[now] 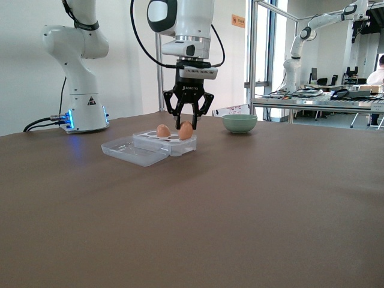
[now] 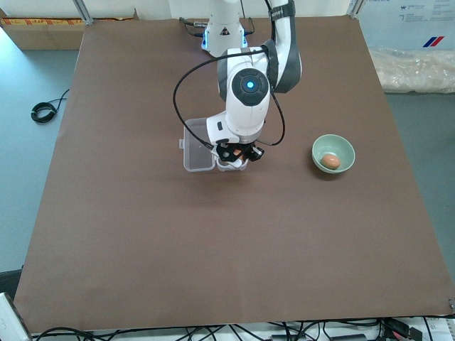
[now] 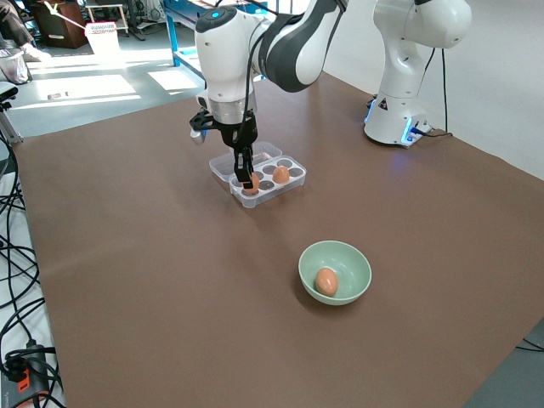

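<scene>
My gripper [image 1: 186, 120] is down over the clear plastic egg carton [image 3: 268, 189], its fingers on either side of the brown egg [image 1: 185, 131] at the carton's right end in the top view; whether they touch it I cannot tell. A second egg [image 1: 163, 131] sits in the carton, whose lid [image 1: 133, 153] lies open. In the left view the carton is mostly under the wrist. A green bowl [image 2: 344, 151] stands to the right there, with an egg [image 2: 330, 162] in it, also seen in the right view.
A white arm base [image 3: 393, 119] with cables stands behind the carton. The brown table [image 2: 227, 256] is bare toward the left view's near edge and around the bowl. Cables run along the table's outer edge.
</scene>
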